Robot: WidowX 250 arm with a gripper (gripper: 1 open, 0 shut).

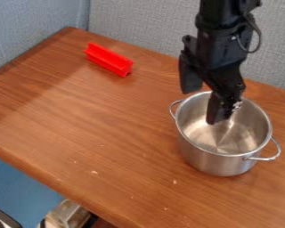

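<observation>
A steel pot point(223, 153) with two side handles stands on the wooden table at the right. My black gripper point(207, 96) hangs over the pot from the top, open, its fingers pointing down at the pot's opening, with nothing visible between them. A red block point(108, 59) lies at the back left of the table, well away from the pot.
The wooden table point(85, 134) has free room across its left and front. Grey padded walls point(133, 18) rise behind and to the left. Metal fittings sit at the lower left, off the table's edge.
</observation>
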